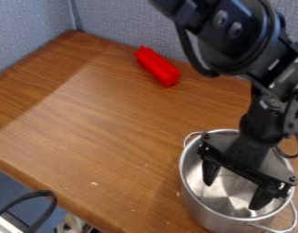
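My black gripper (245, 177) hangs over a steel pot (200, 205) at the lower right, its open fingers reaching just inside the rim. Nothing shows between the fingertips. The pot has wire handles, and its grey inner floor shows beneath the fingers; the arm hides part of its back. A red cylindrical object (156, 65) lies on the wooden table near the back wall, apart from the pot.
The wooden table (78, 109) is bare across the left and middle. Grey fabric walls (29, 27) border the back and left. Beyond the table's front-left edge lie a black cable and white hardware.
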